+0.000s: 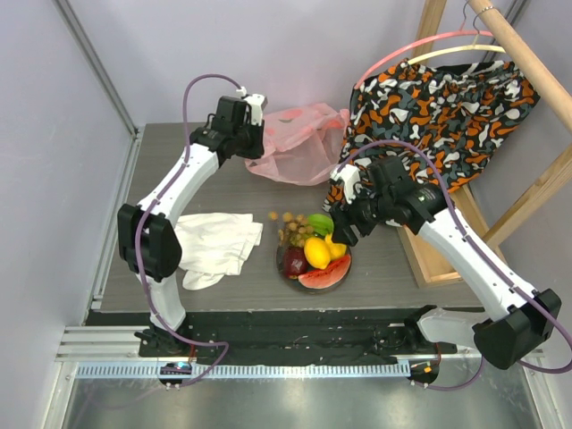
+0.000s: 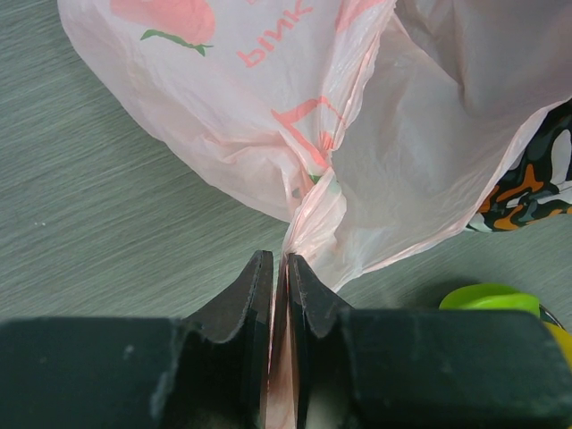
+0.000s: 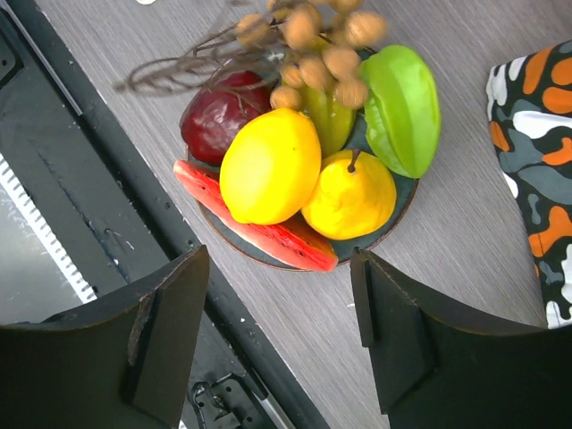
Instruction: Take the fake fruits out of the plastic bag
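Observation:
In the left wrist view my left gripper is shut on the gathered edge of the pink plastic bag [image 2: 223, 116]. At the back of the table the bag [image 1: 304, 152] lies with its mouth spread and no fruit visible inside. My right gripper is open and empty, above the right side of the dark plate [image 1: 347, 275]. On that plate are a lemon [image 3: 270, 167], a yellow pear [image 3: 353, 197], a green star fruit [image 3: 402, 112], a dark red fruit [image 3: 223, 116] and a watermelon slice [image 3: 295, 241]. A brown-berried bunch [image 3: 313, 54], blurred, rests or tips over them.
A white cloth [image 1: 217, 246] covers the table's left part. At right, a camouflage-patterned cloth [image 1: 438, 116] hangs near a wooden stand [image 1: 416, 255]. Bare table [image 1: 214, 192] shows between the bag and the white cloth.

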